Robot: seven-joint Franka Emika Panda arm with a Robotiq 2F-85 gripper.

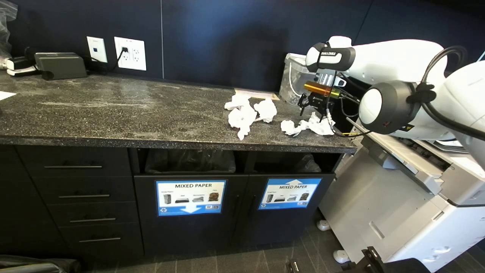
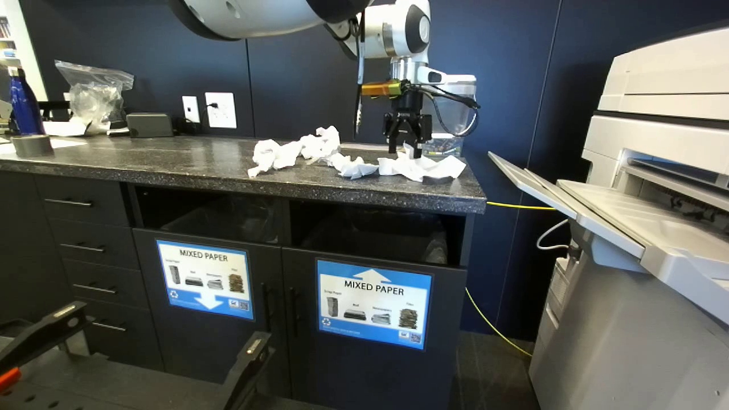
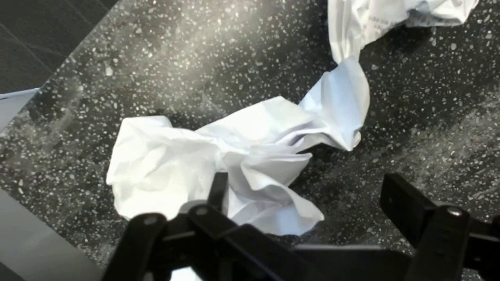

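Observation:
Crumpled white paper (image 3: 262,126) lies on the dark speckled counter near its right end; exterior view 2 shows this paper (image 2: 444,168) below the gripper. My gripper is open, its fingers wide apart. In the wrist view one finger (image 3: 218,192) overlaps the paper, while the other finger (image 3: 403,206) stands over bare counter. Whether either finger touches the paper I cannot tell. Exterior view 1 has the gripper (image 1: 311,113) just behind that paper. More crumpled paper (image 1: 242,116) lies to the left, several pieces close together.
A clear plastic bin (image 1: 293,79) stands against the wall behind the gripper. Below the counter are two open-topped cabinet slots with mixed paper signs (image 2: 373,300). A printer (image 2: 656,205) stands off the counter's right end. The counter's left half (image 1: 113,109) is mostly clear.

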